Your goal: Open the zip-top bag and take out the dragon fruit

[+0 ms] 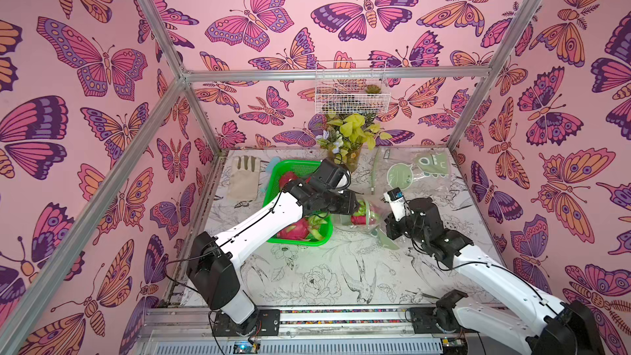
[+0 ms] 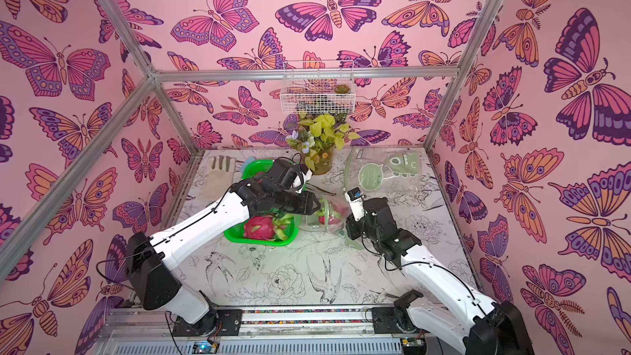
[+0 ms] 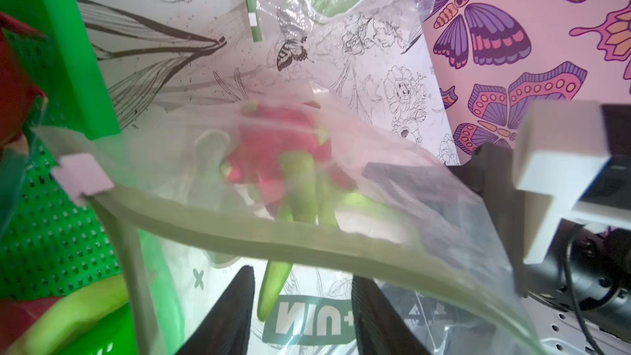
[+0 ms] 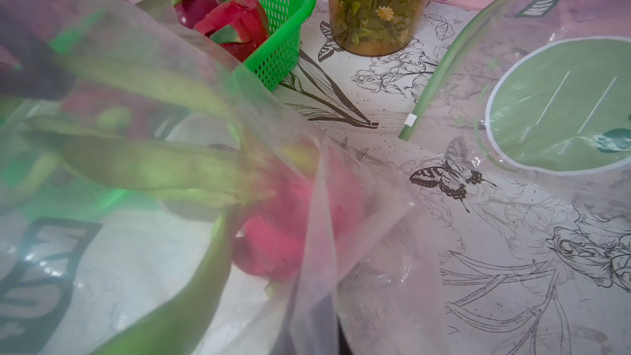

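Observation:
A clear zip bag with a green-edged rim point(image 3: 276, 233) stands in front of the left wrist camera. Its two rim strips spread apart from a pale tab at the left end. Behind the film lies the red dragon fruit with green leaves; it also shows blurred through plastic in the right wrist view. My left gripper is open at the rim, nothing visibly gripped; whether its fingers are inside the mouth, I cannot tell. On the bag's right side, my right gripper is shut on folds of film, its fingers mostly hidden.
Left of the bag is a green basket point(image 1: 307, 244) holding more dragon fruit, partly under my left arm. Behind stand a flower vase point(image 4: 371, 13) and another flat bag point(image 4: 558, 105). A glove point(image 1: 244, 178) lies at back left. The front table is clear.

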